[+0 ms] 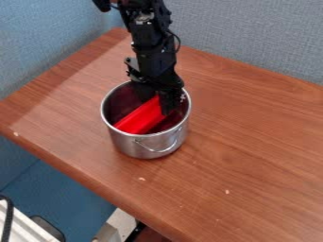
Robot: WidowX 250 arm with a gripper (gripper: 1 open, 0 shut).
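A silver metal pot (pixel 144 143) with a wire handle stands on the wooden table, left of centre. Inside it lies a long red object (pixel 142 119), slanting up toward the back right. My black gripper (pixel 161 95) reaches down into the back of the pot and is shut on the upper end of the red object; its fingertips are mostly hidden by the dark arm and the pot's rim.
The wooden table (pixel 252 161) is clear to the right and front. Blue-grey padded walls (pixel 252 33) border it at the back and left. White and black items (pixel 19 227) sit below the table at bottom left.
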